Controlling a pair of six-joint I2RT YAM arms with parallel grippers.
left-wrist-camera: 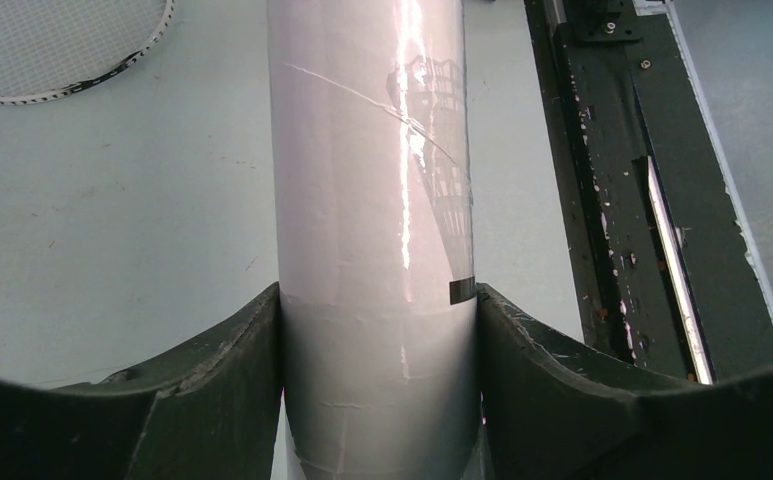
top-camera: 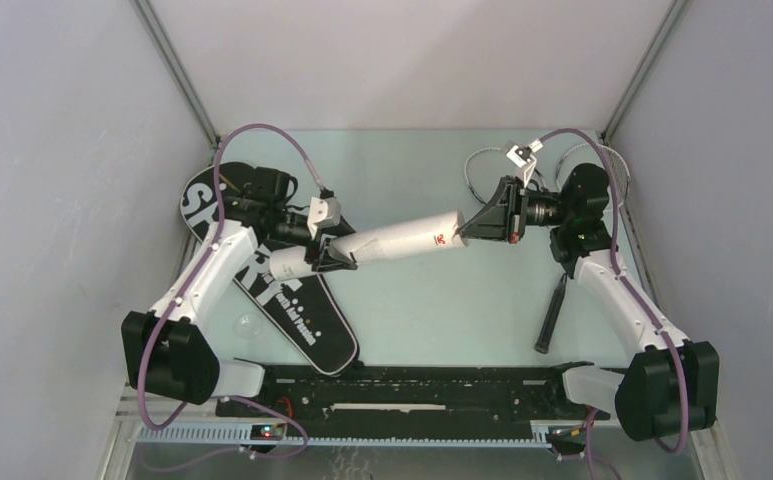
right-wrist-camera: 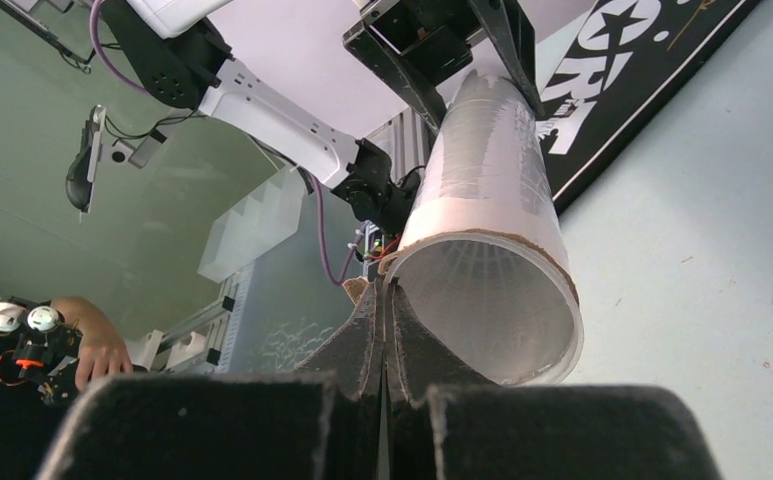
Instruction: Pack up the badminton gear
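Note:
My left gripper is shut around the left part of a long white shuttlecock tube (top-camera: pixel 402 240), held above the table. Toward my right arm the tube's open end (right-wrist-camera: pixel 492 310) shows its hollow inside, with faint lines deep within. At that end's rim my right gripper is shut, its tips overlapping the edge beside a torn brown cardboard flap (right-wrist-camera: pixel 355 288). Whether the tips pinch any thin rim cannot be made out. Rackets (top-camera: pixel 617 165) lie at the back right, partly behind the right arm. A black racket cover (top-camera: pixel 324 330) lies under the left arm.
A dark racket handle (top-camera: pixel 552 318) lies on the right of the table. By the cover, at left, sits a clear round piece (top-camera: pixel 247 326). The middle of the table (top-camera: pixel 422 310) is bare. A black rail (top-camera: pixel 392 385) bounds the front edge.

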